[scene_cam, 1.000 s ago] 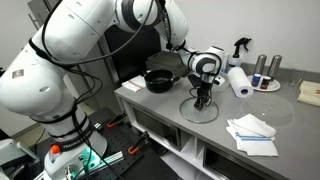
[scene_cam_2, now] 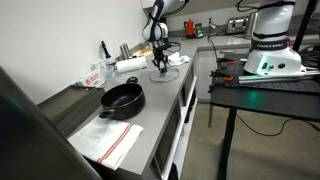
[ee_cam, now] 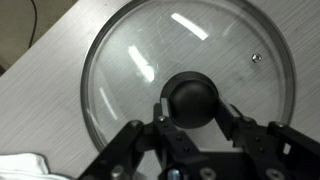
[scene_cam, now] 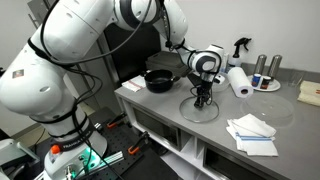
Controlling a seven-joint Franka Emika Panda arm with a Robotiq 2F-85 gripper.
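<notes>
A round clear glass lid (scene_cam: pixel 187 114) with a dark rim lies on the grey counter. My gripper (scene_cam: pixel 200 102) points down over its middle. In the wrist view the lid's black knob (ee_cam: pixel 192 99) sits between the fingers, and the gripper is shut on it. Exterior view 2 shows the lid (scene_cam_2: pixel 172 75) at the counter's far part, with the gripper (scene_cam_2: pixel 162 68) on top. An open black pot (scene_cam: pixel 159 80) stands to the left, apart from the lid; it is nearer in exterior view 2, where its inside (scene_cam_2: pixel 122 98) shows no lid on it.
Folded white cloths (scene_cam: pixel 250 137) and a clear round dish (scene_cam: pixel 266 111) lie right of the lid. A paper towel roll (scene_cam: pixel 239 82) and several bottles and canisters (scene_cam: pixel 258 72) stand behind. Another white towel (scene_cam_2: pixel 108 143) lies beside the pot. Bare counter separates lid and pot.
</notes>
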